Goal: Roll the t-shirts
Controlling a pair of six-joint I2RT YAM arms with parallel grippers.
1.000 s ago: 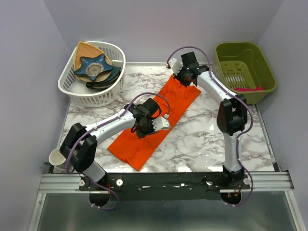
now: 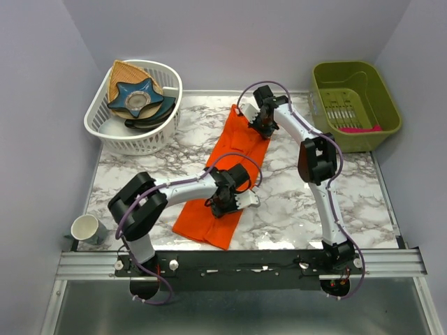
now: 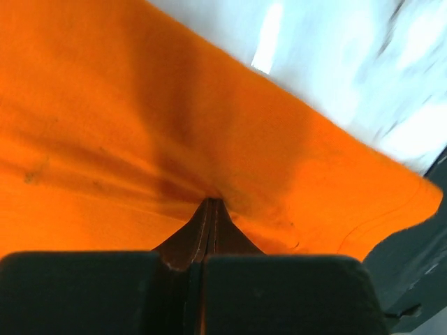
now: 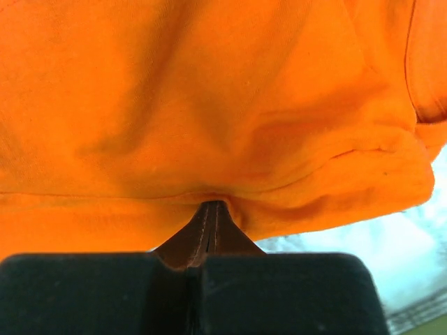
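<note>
An orange t-shirt (image 2: 209,227), folded into a long narrow strip, lies slantwise across the marble table. My left gripper (image 2: 218,212) is down on its nearer half. Creases in the cloth (image 3: 174,112) run in toward the left fingertips (image 3: 204,227) in the left wrist view, and the fingers are shut. On the far end rests my right gripper (image 2: 265,132), shut as well, its tips (image 4: 204,227) against a fold line of the cloth (image 4: 209,91). Whether any fabric is pinched between either pair of tips cannot be made out.
A white basket (image 2: 133,145) with a blue star-shaped dish stands back left, a green bin (image 2: 357,142) with a pink item back right. A white mug (image 2: 85,228) sits at the left edge. Bare marble (image 2: 286,202) lies right of the shirt.
The shirt has turned on the table: its near end has swung right and its far end left, both grippers moving along with it. The right gripper came down onto the far end.
</note>
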